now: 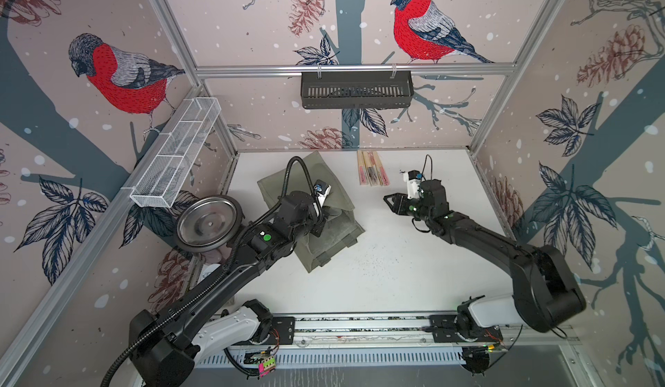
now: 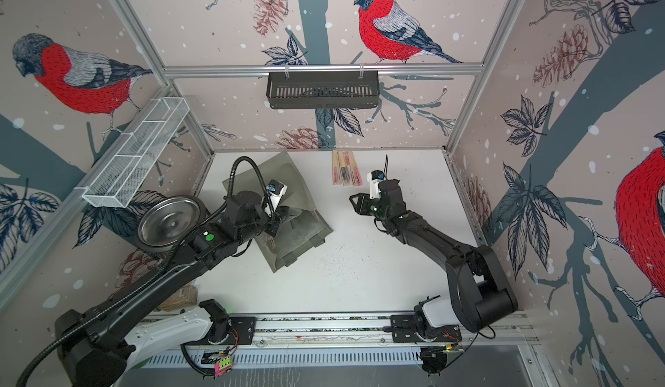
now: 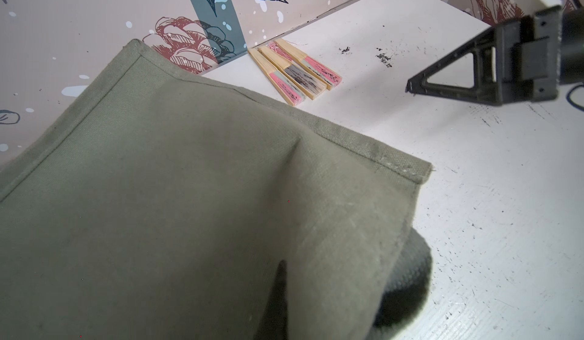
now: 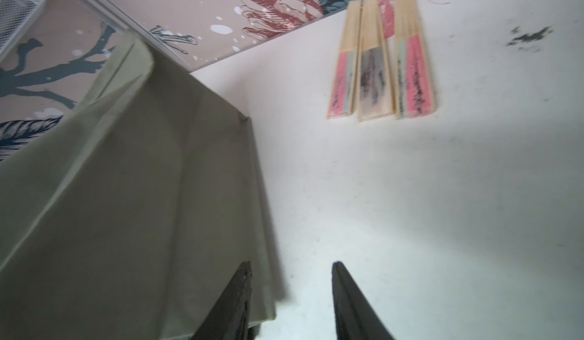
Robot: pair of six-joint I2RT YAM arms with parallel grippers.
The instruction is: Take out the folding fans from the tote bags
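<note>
An olive-green tote bag (image 1: 332,238) lies on the left half of the table, its upper panel lifted. In the left wrist view the bag's fabric (image 3: 200,157) fills most of the picture and bunches between the dark fingers of my left gripper, which is shut on it. Several folding fans with pale wooden ribs and pink or dark ends (image 4: 377,60) rest side by side at the back of the table, right of the bag. Over the white surface right of the bag, my right gripper is open with nothing between its fingers. The bag's inside is mostly hidden.
A round steel pan (image 1: 209,224) stands at the left edge, below a white wire shelf (image 1: 176,155). A dark basket (image 1: 356,90) hangs on the back rail. Bare table (image 1: 388,269) stretches across the front and right.
</note>
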